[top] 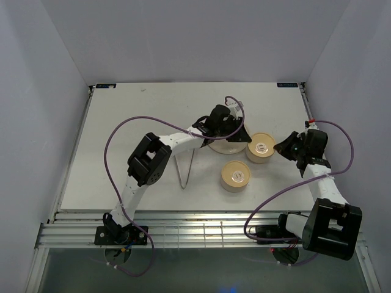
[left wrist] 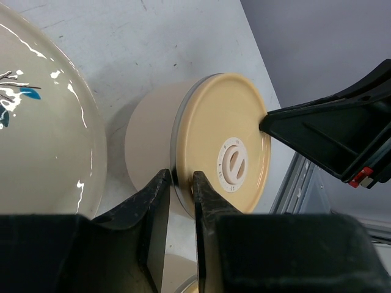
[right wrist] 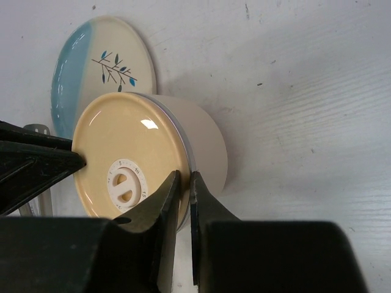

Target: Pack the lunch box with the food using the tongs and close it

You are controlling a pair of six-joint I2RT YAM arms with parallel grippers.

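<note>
A round lunch box (top: 262, 148) with a tan lid and white body stands right of a plate (top: 227, 146); both wrist views show its lid (left wrist: 241, 140) with a vent dial. My left gripper (top: 247, 138) is at the box's left rim, my right gripper (top: 277, 147) at its right rim. In each wrist view the near fingertips sit close together at the lid's edge; whether anything is between them is unclear. The plate (right wrist: 125, 55) shows a blue band and leaf pattern.
A second tan-lidded box (top: 235, 177) stands nearer the front edge. Long utensils (top: 183, 174) lie under the left arm. The table's left half and back are clear; the right wall is close to the right arm.
</note>
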